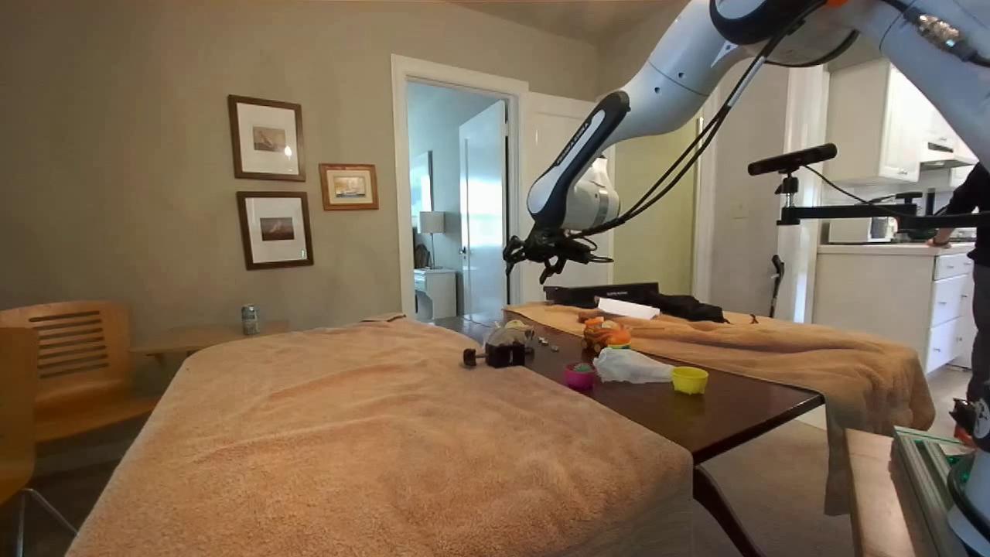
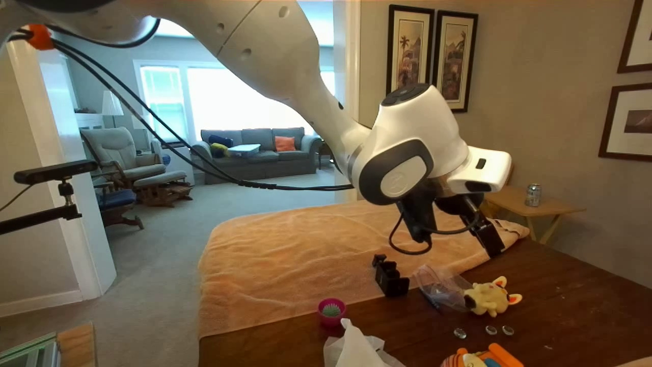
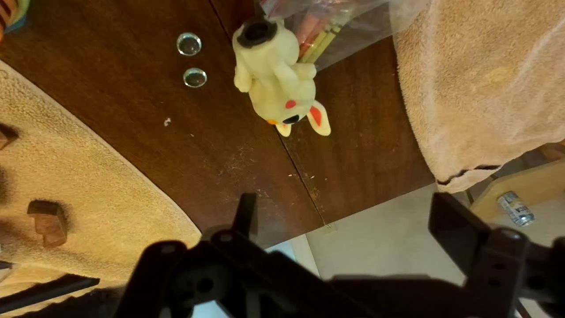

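Wide apart stand the fingers of my gripper, open and empty, above the far edge of the dark table [image 3: 227, 159]. A cream toy animal [image 3: 278, 79] with red inner ears lies on the wood, up the wrist view from the fingers and clear of them. Touching it is a clear plastic bag [image 3: 360, 32] with coloured sticks inside. Two clear glass pebbles [image 3: 189, 44] show left of the toy; exterior view 2 has three pebbles [image 2: 490, 330]. In exterior view 1 my gripper [image 1: 529, 269] hangs well above the table.
A black holder [image 2: 389, 278] and a pink cup [image 2: 330, 311] with something green inside stand by the towel edge. A crumpled white bag [image 1: 631, 366], a yellow cup [image 1: 689, 380] and an orange toy [image 1: 605, 333] are nearby. Towels flank the bare wood.
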